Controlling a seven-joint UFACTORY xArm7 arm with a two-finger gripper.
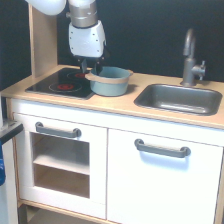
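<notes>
A blue-grey pot with small handles sits on the wooden counter, at the right edge of the black stove top. My gripper, under the white arm housing, hangs low at the pot's left rim, close to its left handle. The dark fingers blend into the dark wall, so how far apart they stand is unclear. Whether they touch the pot cannot be told either.
To the right a steel sink with a grey faucet is set into the counter. A wooden side panel rises behind the stove's left. Below are a cabinet door and an oven front.
</notes>
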